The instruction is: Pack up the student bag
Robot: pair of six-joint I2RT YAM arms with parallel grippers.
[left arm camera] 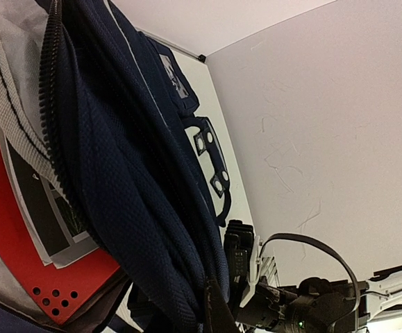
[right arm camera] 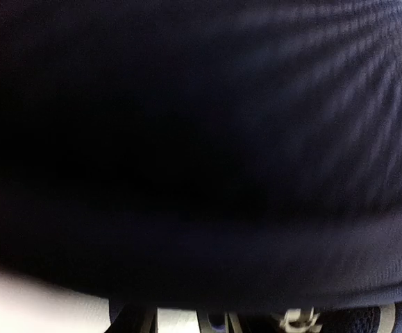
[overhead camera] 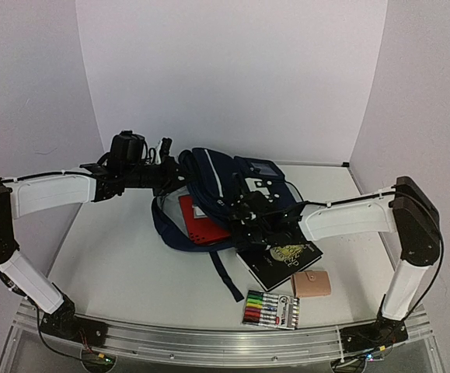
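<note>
The navy backpack (overhead camera: 209,175) lies mid-table with its main opening gaping toward the left. Inside it rests a red case (overhead camera: 200,225), with printed sheets (left arm camera: 48,215) on top in the left wrist view. At the upper rim of the opening, my left gripper (overhead camera: 178,169) appears shut on the flap's edge. My right gripper (overhead camera: 238,221) is over the bag's front side. Dark fabric fills most of the right wrist view, where the fingers (right arm camera: 137,321) at the bottom stand apart. A black book (overhead camera: 279,266), a pink wallet (overhead camera: 311,284) and a marker set (overhead camera: 271,310) lie outside the bag.
A loose strap (overhead camera: 225,276) trails from the bag toward the table's front. My right forearm (overhead camera: 349,223) passes above the book. The white table (overhead camera: 123,272) is clear on the left; walls stand close on both sides and behind.
</note>
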